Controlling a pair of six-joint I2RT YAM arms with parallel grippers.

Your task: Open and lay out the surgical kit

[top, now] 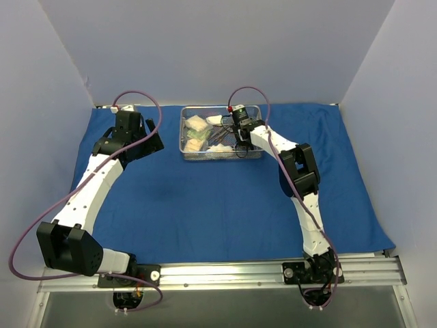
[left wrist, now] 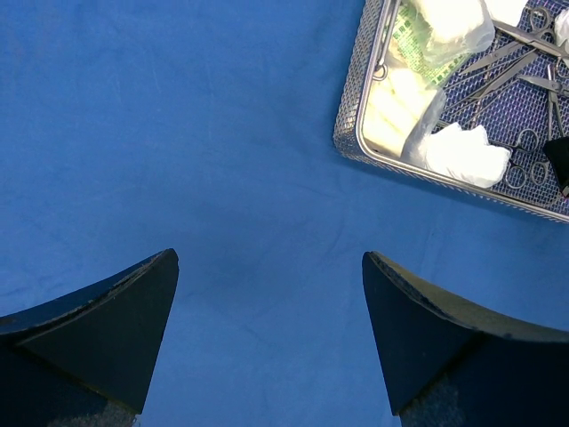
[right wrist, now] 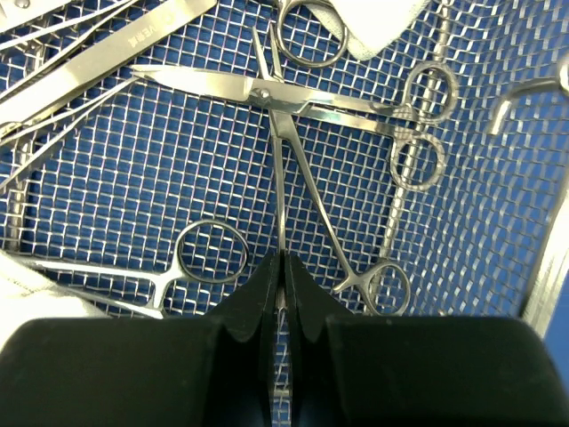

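A wire mesh tray (top: 191, 154) at the back centre holds gauze packs (top: 196, 123), a white wad (left wrist: 462, 156) and several steel instruments, among them scissors (right wrist: 213, 84) and forceps (right wrist: 107, 55). My right gripper reaches down inside the tray's right part, its fingertips shut at a long ringed instrument (right wrist: 307, 178); whether it grips that instrument is unclear. My left gripper (top: 150, 134) hangs open over the cloth left of the tray, nothing between its fingers.
The blue cloth (top: 205, 205) is bare in front of the tray and to its sides. Pale walls stand left, right and behind. Purple cables arch over both arms.
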